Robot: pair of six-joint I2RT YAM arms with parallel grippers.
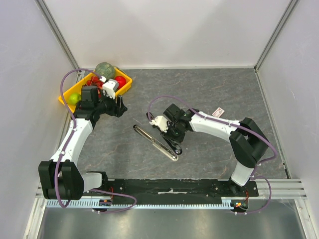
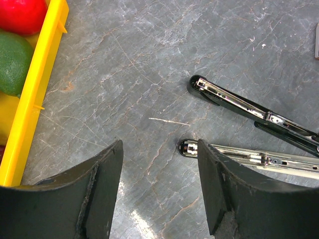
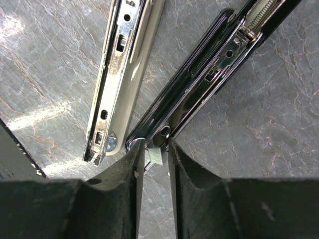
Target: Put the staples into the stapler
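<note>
A black stapler lies opened out flat; part of its length also shows as the upper stapler [image 2: 239, 104] in the left wrist view. My right gripper is at one end of it, its fingers partly apart. Between and just beyond the fingertips is a small silvery block [image 3: 155, 156] that looks like staples; whether a finger touches it I cannot tell. Beside the black stapler lies a second, pale-bodied stapler [image 1: 154, 142], also opened out. My left gripper [image 1: 119, 107] hangs open above bare table, nothing between its fingers.
Near the left arm stands a yellow bin [image 1: 128, 85] of toy fruit and vegetables. A small white and red box [image 1: 218, 112] lies on the right of the table. The far middle of the grey table [image 1: 184, 84] is clear.
</note>
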